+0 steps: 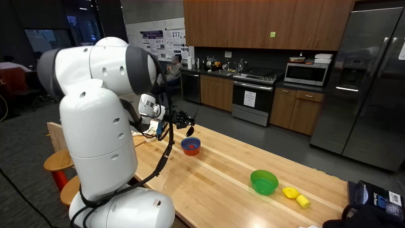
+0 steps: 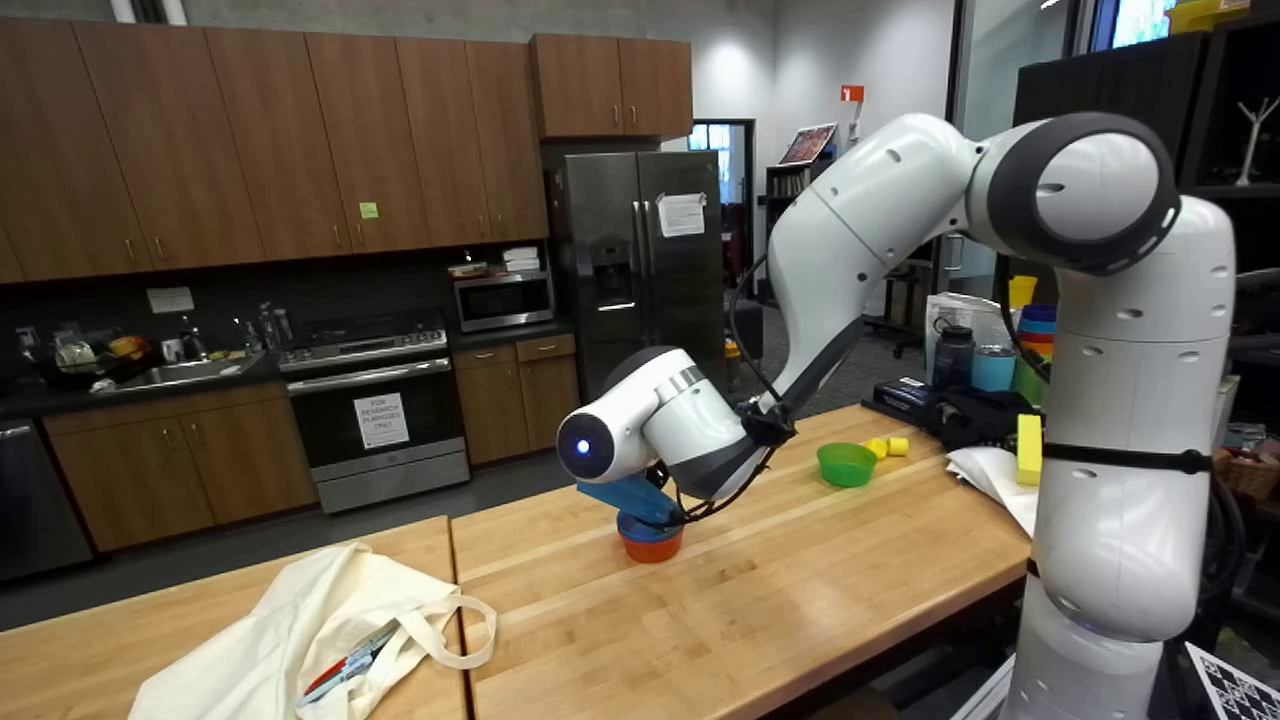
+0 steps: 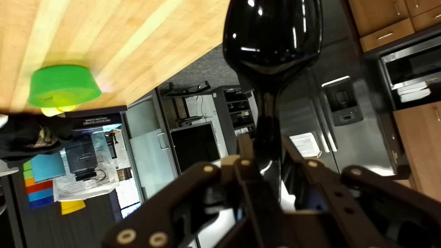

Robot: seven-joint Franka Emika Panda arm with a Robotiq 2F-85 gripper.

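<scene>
In the wrist view, my gripper is shut on the handle of a glossy black spoon (image 3: pixel 273 37), whose rounded bowl points away from the fingers. Exterior view 1 has the gripper (image 1: pixel 183 118) above the table, up and slightly left of the stacked blue bowl (image 1: pixel 190 142) and red bowl (image 1: pixel 191 151). Something small and red lies inside the blue one. A green bowl (image 1: pixel 264 182) stands farther along the table, with a yellow lemon-shaped object (image 1: pixel 290 192) and a yellow cylinder (image 1: pixel 303 201) beside it. The arm hides the gripper in exterior view 2.
A cream cloth bag (image 2: pixel 294 630) with red and blue items lies on the adjoining table section. Dark items and a box (image 1: pixel 383 199) occupy the far right end. Bare wooden tabletop (image 1: pixel 220 171) stretches between the stacked bowls and the green bowl.
</scene>
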